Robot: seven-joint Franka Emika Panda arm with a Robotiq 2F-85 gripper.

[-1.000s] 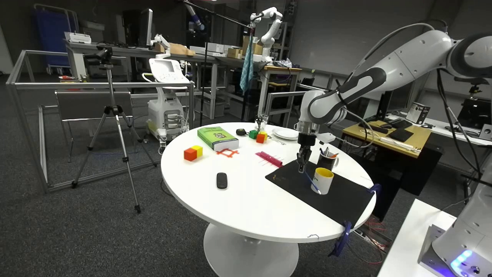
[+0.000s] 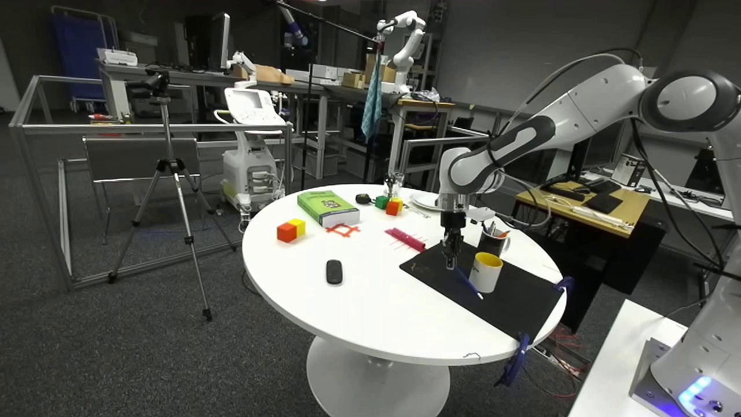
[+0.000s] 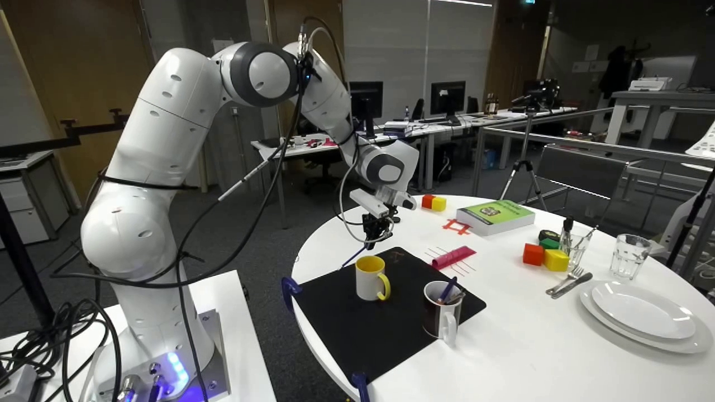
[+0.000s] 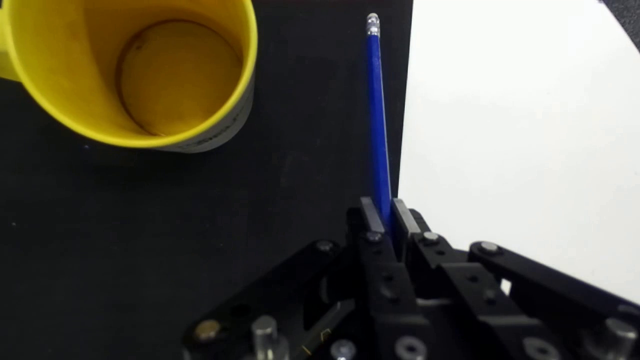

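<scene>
A blue pencil (image 4: pixel 378 114) with a white eraser end runs forward from between the metal fingertips of my gripper, which is shut on it. In exterior view 1 the gripper (image 2: pixel 451 263) hangs low over the black mat, with the pencil (image 2: pixel 468 282) slanting down toward the near side. Beside the pencil, apart from it, a white mug with a yellow inside (image 4: pixel 180 72) stands upright and looks empty. Another mug, dark and white (image 3: pixel 442 311), holds pens and stands further along the mat. Whether the pencil's eraser end touches the mat, I cannot tell.
Blue clamps (image 3: pixel 289 292) hold the black mat (image 2: pixel 517 301) at the table's edge. A pink piece (image 2: pixel 406 239), a green book (image 2: pixel 327 208), coloured blocks (image 2: pixel 289 230) and white plates (image 3: pixel 643 315) lie around. Near a black mouse-like object (image 2: pixel 334 271) the white tabletop is largely clear.
My gripper has shifted left in exterior view 1 and slightly lower, carrying the pencil with it. The pencil's lower end is still just in front of the yellow-lined mug.
</scene>
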